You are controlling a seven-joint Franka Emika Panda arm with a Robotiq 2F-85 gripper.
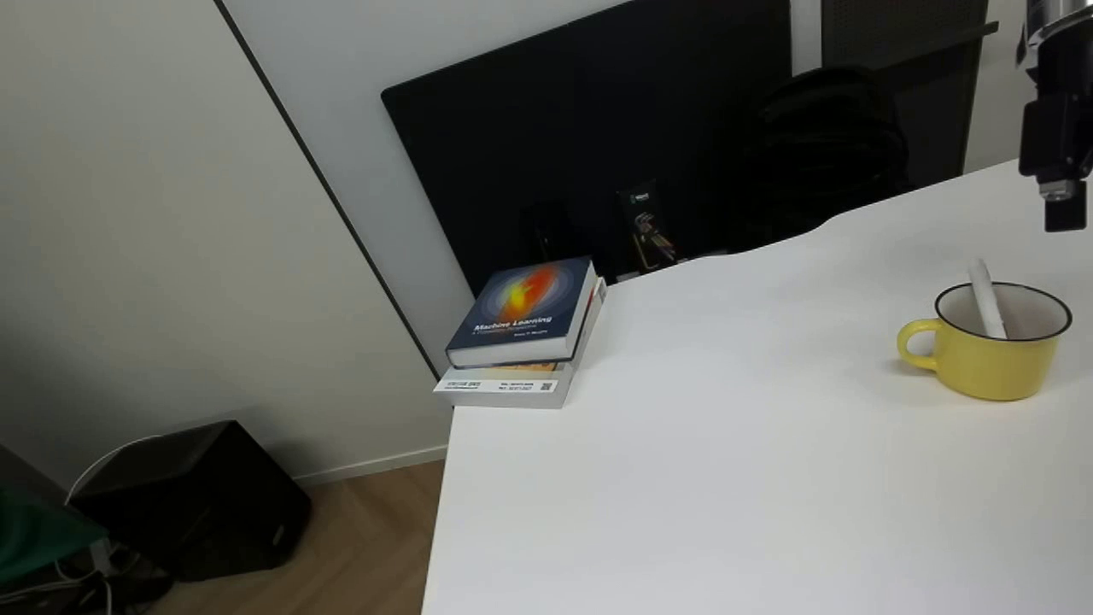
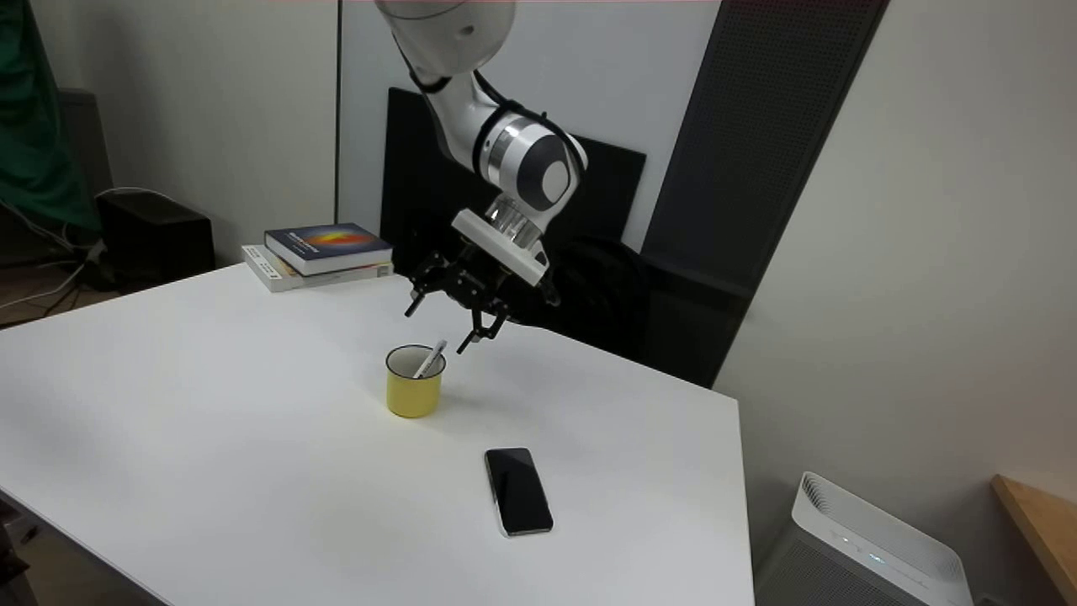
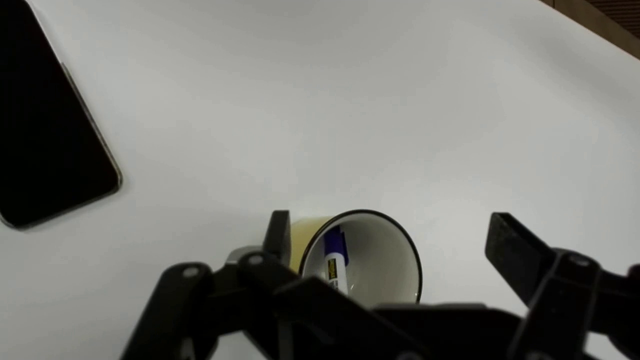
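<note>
A yellow mug (image 2: 411, 397) with a dark rim stands upright on the white table, and a white marker (image 2: 429, 359) leans inside it. From above, in the wrist view, the marker (image 3: 334, 259) shows a purple-blue end within the mug (image 3: 384, 264). My gripper (image 2: 436, 332) is open above and behind the mug, apart from it, with nothing held. Its two fingers appear either side of the mug in the wrist view, where the gripper's dark body hides the near part of the mug. In exterior view 1 only part of the gripper (image 1: 1066, 205) shows at the right edge.
A black phone (image 2: 519, 491) lies flat on the table (image 2: 252, 454), nearer the camera than the mug. Two stacked books (image 1: 528, 313) sit at the table's far corner. Between books and mug the tabletop is bare. A dark monitor (image 1: 604, 133) stands behind the table.
</note>
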